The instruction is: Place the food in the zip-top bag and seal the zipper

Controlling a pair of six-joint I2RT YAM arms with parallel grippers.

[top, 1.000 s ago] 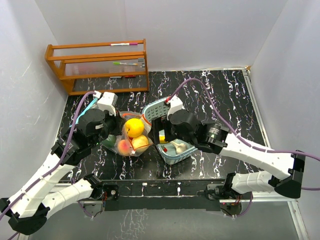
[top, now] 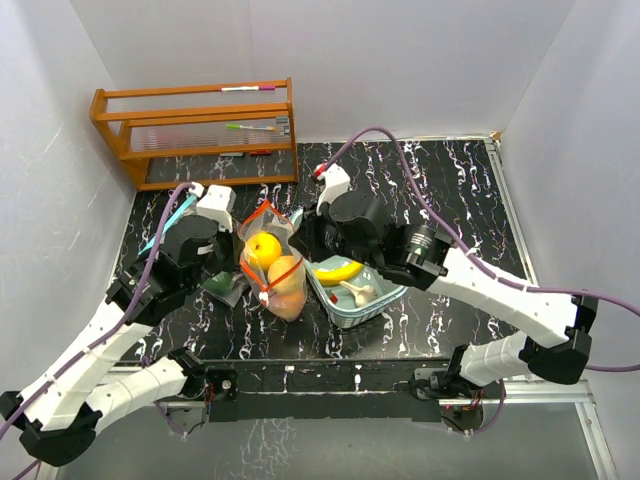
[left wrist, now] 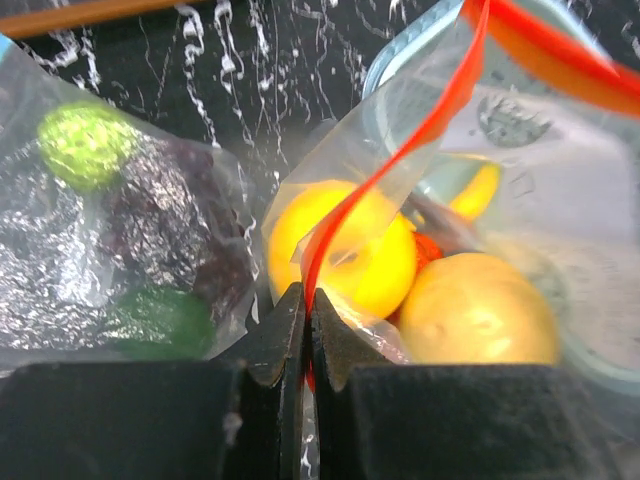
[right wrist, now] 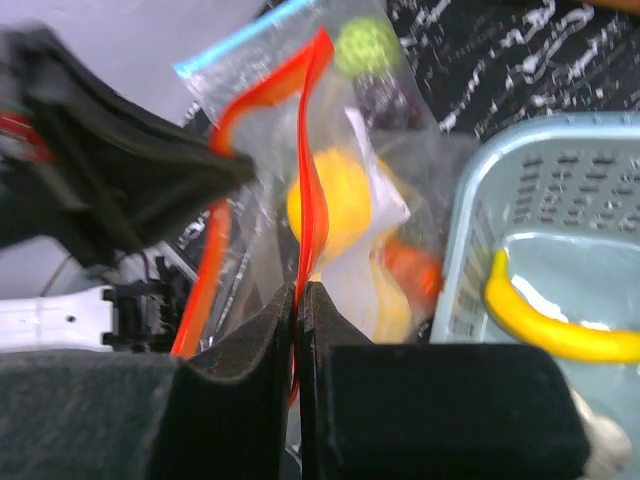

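A clear zip bag with a red-orange zipper strip (left wrist: 385, 165) hangs between my two grippers, its mouth spread. Inside it show a yellow fruit (top: 263, 249), a paler round fruit (left wrist: 480, 310) and a peach-coloured one (top: 287, 304) lowest down. My left gripper is shut on the strip at the bag's left side. On the right side, my right gripper is shut with the red edge of the bag between its fingertips. A banana (top: 338, 273) and a pale piece (top: 359, 291) lie in the light blue basket (top: 346, 317).
Another clear bag (left wrist: 120, 230) with a blue strip and green and dark items lies to the left. At the back left stands a wooden rack (top: 200, 118). The dark marbled table (top: 460, 200) is bare at right.
The right gripper moved left from above the basket, shut from open, and now has the bag's right edge. The bag has lifted and its mouth now stands up, with the fruit shifted in it.
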